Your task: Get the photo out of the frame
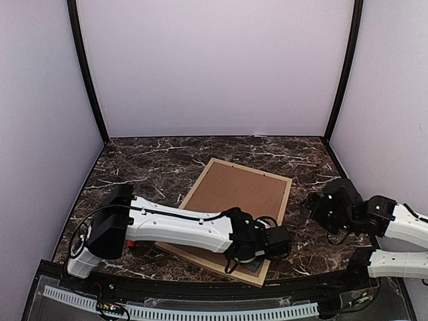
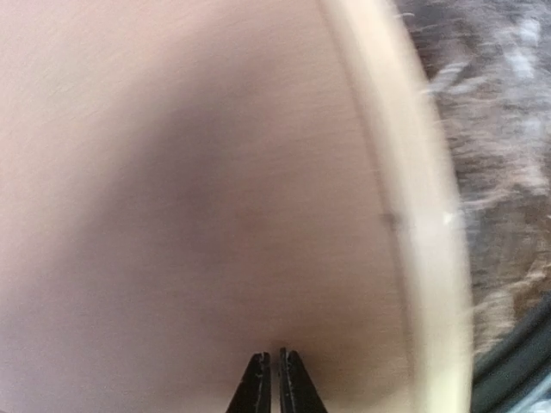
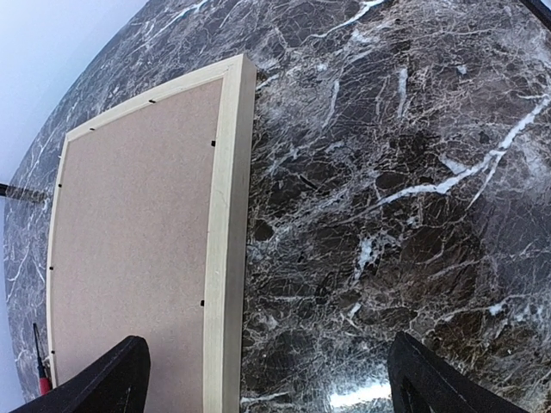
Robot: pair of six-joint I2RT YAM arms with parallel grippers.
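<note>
The picture frame (image 1: 283,210) lies on the marble table with its back up, a pale wooden border around a brown backing board (image 1: 234,190). Small dark tabs line the border's inner edge, clear in the right wrist view. No photo shows. Low over the near right part of the board is my left gripper; in the left wrist view its gripper tips (image 2: 275,353) are shut close together above the brown surface, with nothing visible between them. My right gripper stands open and empty to the right of the frame, above bare table.
A red-handled tool (image 3: 43,376) with a thin dark shaft is by the frame's left side, partly hidden by the left arm in the top view. Marble (image 1: 147,157) is clear behind and right of the frame. A dark rail runs along the near edge.
</note>
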